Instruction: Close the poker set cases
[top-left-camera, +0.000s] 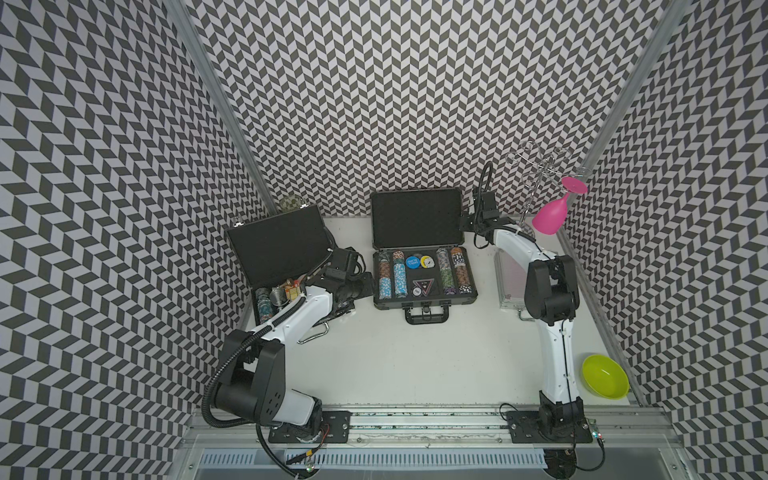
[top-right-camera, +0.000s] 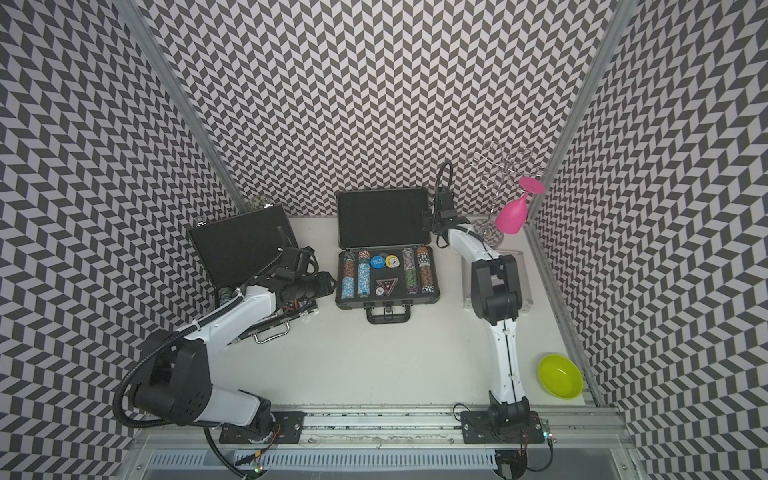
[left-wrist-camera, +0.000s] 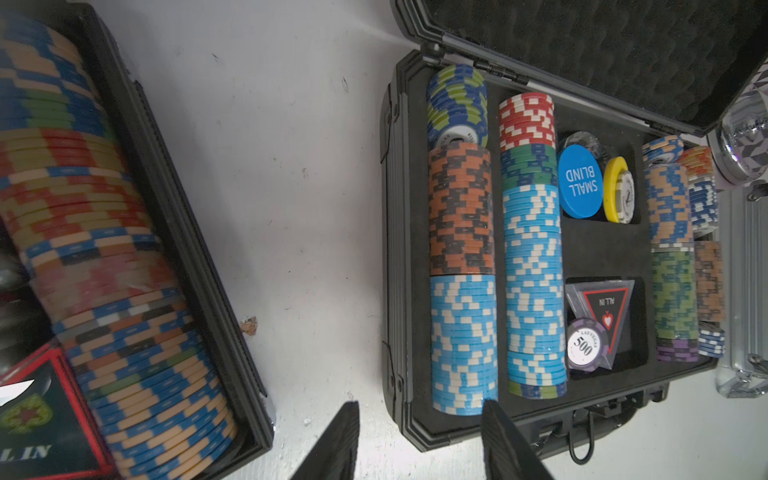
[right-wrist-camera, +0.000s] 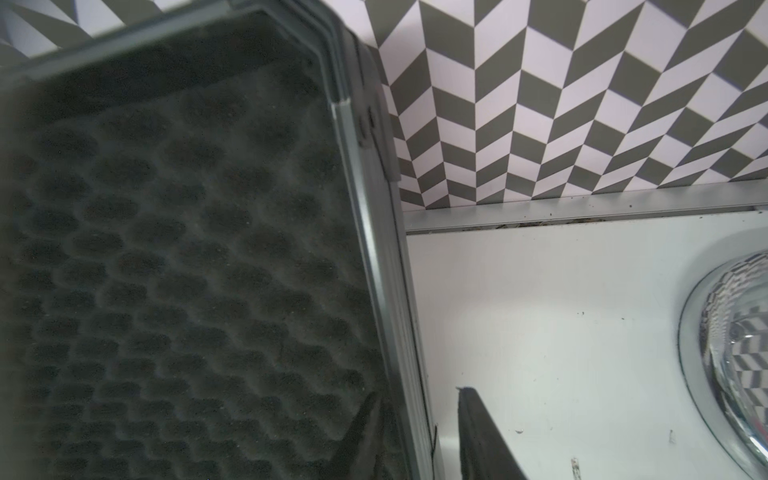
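Note:
Two black poker cases stand open, lids up: the middle case (top-right-camera: 383, 304) and a tilted left case (top-left-camera: 276, 246), both holding chips. My left gripper hangs low between them, fingers apart with nothing held; in the left wrist view it is at the front left of the middle case. My right gripper is at the right edge of the middle lid (right-wrist-camera: 200, 264), one finger on either side of that edge, part open; whether it touches cannot be told.
A closed silver case (top-left-camera: 512, 284) lies at right, partly hidden by my arm. A wire rack with a pink glass (top-left-camera: 550, 214) stands behind it, a green bowl (top-left-camera: 605, 376) at front right. The front middle table is clear.

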